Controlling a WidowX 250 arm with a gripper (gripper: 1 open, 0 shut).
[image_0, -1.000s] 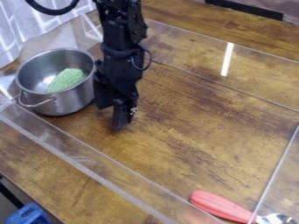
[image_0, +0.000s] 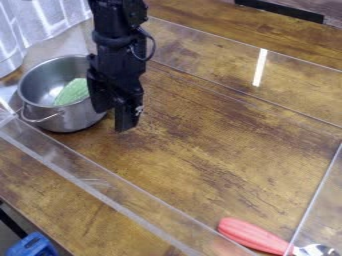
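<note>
The black arm reaches down from the top, its gripper (image_0: 115, 108) hanging at the right side of a steel pot (image_0: 48, 114) at the left of the wooden table. A pale green object (image_0: 71, 91) lies in the pot, partly hidden by the arm. The fingers point down beside or over the pot's right wall; whether they are open or shut, or touch anything, is too dark to tell.
A red-handled utensil (image_0: 251, 236) with a metal end lies at the bottom right. A blue object (image_0: 35, 247) is at the bottom left corner. The middle and right of the table (image_0: 227, 140) are otherwise clear.
My gripper has moved up and to the left, closer over the pot, hiding more of the green object. The pot and utensil look unmoved.
</note>
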